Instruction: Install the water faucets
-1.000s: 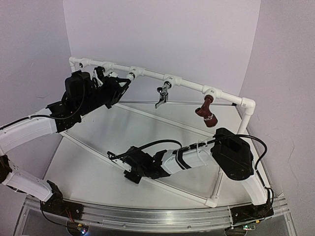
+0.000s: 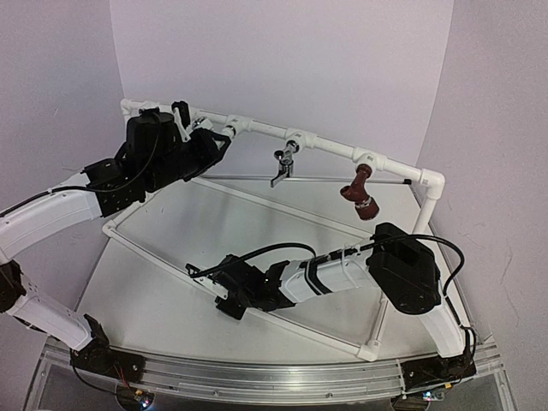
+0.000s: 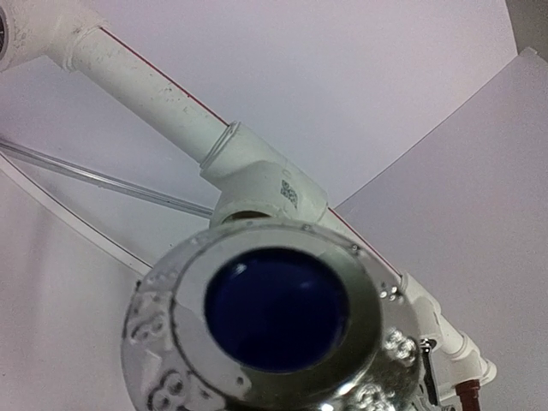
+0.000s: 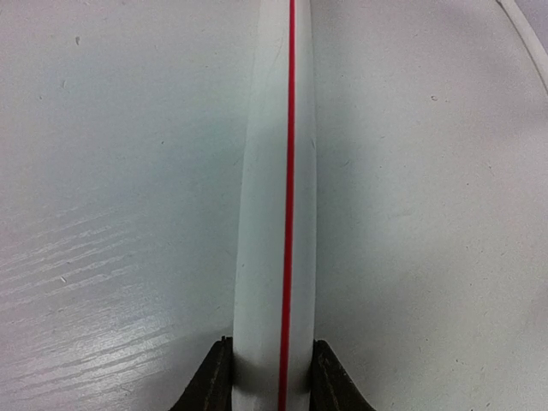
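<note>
In the left wrist view a chrome faucet with a round blue cap [image 3: 276,310] fills the lower middle, hiding the fingers. My left gripper [image 2: 214,141] is shut on this faucet, close by a white tee [image 2: 239,125] on the upper pipe. Behind the faucet, part of the tee's dark opening [image 3: 248,216] shows; whether the faucet's end is inside cannot be told. A second chrome faucet [image 2: 283,163] and a dark red faucet [image 2: 361,193] hang from tees farther right. My right gripper [image 2: 224,291] is shut on the lower white pipe [image 4: 274,214], a finger [image 4: 212,377] against each side.
The upper white pipe [image 2: 334,147] slopes down to an elbow [image 2: 432,182] at the right. Inside the frame the pale floor panel [image 2: 257,223] is bare. The right forearm [image 2: 407,274] crosses the frame's right part.
My left gripper has moved slightly right and up in the top view, with the faucet moving along. The right arm and the two hanging faucets stay put.
</note>
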